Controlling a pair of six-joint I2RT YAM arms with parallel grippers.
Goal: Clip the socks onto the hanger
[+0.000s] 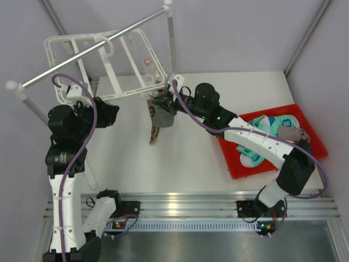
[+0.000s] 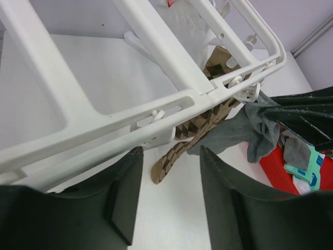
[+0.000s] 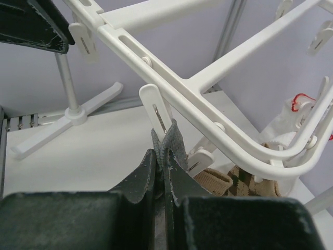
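The white hanger frame (image 1: 112,79) hangs tilted from the rod, with clips along its bars. My right gripper is shut on the grey sock (image 3: 176,138), whose upper edge is at the mouth of a white clip (image 3: 154,109); whether the clip grips it, I cannot tell. In the left wrist view the grey sock (image 2: 237,133) droops below the front bar's right end. A brown patterned sock (image 2: 192,130) hangs close behind it. My left gripper is part open and empty, below the front bar near its left end.
A pale sock with red marks (image 1: 150,68) hangs at the hanger's far right. The red bin (image 1: 234,164) on the right holds turquoise-and-white socks (image 1: 270,125) and a greyish brown one (image 1: 293,135). The white table (image 1: 185,164) is bare in the middle. The rod (image 1: 98,46) crosses above the hanger.
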